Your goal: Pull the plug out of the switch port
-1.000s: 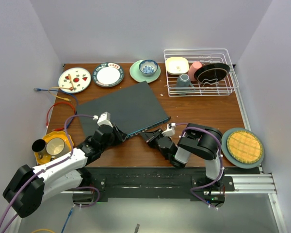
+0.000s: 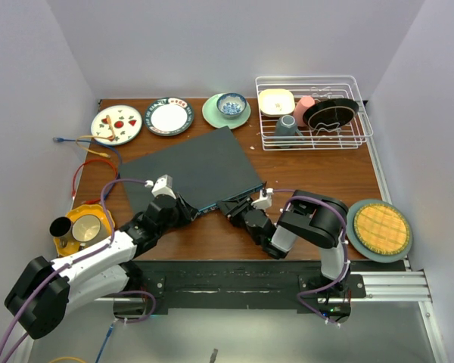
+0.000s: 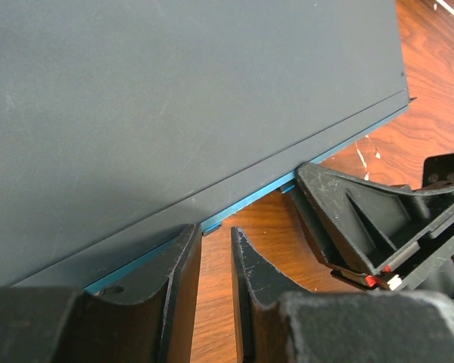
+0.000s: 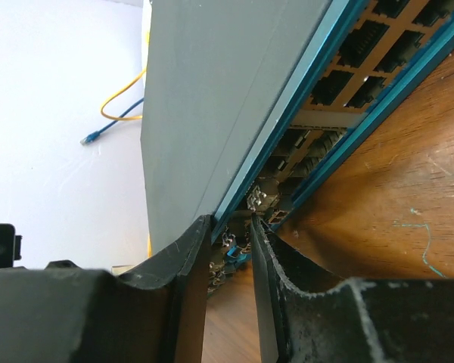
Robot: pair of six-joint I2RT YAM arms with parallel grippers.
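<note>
The dark grey network switch (image 2: 193, 162) lies angled on the table, with a blue-trimmed front edge. Its port rows (image 4: 363, 53) show in the right wrist view. My left gripper (image 2: 189, 212) is at the front edge, its fingertips (image 3: 183, 249) against the switch's trim; whether they grip it is unclear. My right gripper (image 2: 228, 208) is just to its right along that edge, its fingertips open a little at the ports (image 4: 233, 227). Behind them a small metal part and some blue show; whether this is the plug is unclear.
Plates (image 2: 169, 125) and a bowl (image 2: 231, 105) stand at the back, a dish rack (image 2: 312, 144) back right. A yellow tray of cups (image 2: 104, 234) is at left, loose cables (image 2: 83, 168) beside the switch, a yellow-topped plate (image 2: 380, 228) at right.
My right gripper has shifted very slightly at the switch's front edge. The left arm and the switch look unchanged.
</note>
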